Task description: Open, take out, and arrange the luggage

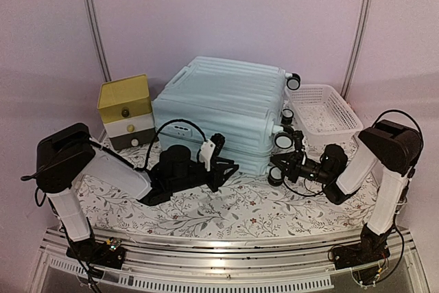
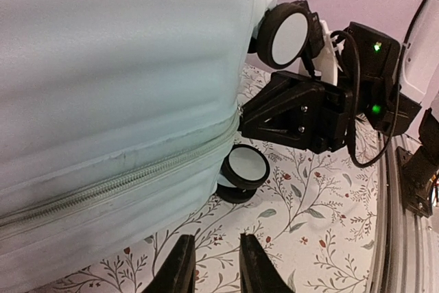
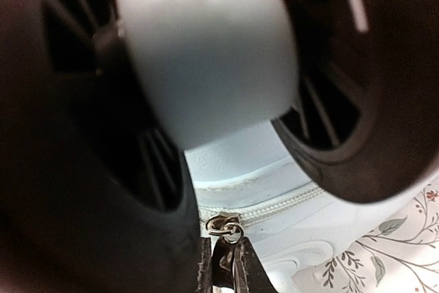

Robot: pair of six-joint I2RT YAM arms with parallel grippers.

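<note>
A pale blue suitcase [image 1: 216, 101] lies flat at the centre, wheels at its right, its zipper [image 2: 103, 190] running along the side. My right gripper [image 1: 278, 160] is at the front right corner, between upper and lower wheels, shut on a metal zipper pull [image 3: 225, 224], as the right wrist view shows. My left gripper [image 1: 225, 168] is in front of the suitcase's front side; in the left wrist view its fingertips sit low over the patterned surface with a narrow gap, and whether anything is between them is unclear.
Stacked small drawers [image 1: 125, 97] stand at the left rear. An empty white basket [image 1: 322, 111] sits at the right rear. The patterned table front [image 1: 206, 217] is clear up to the metal rail.
</note>
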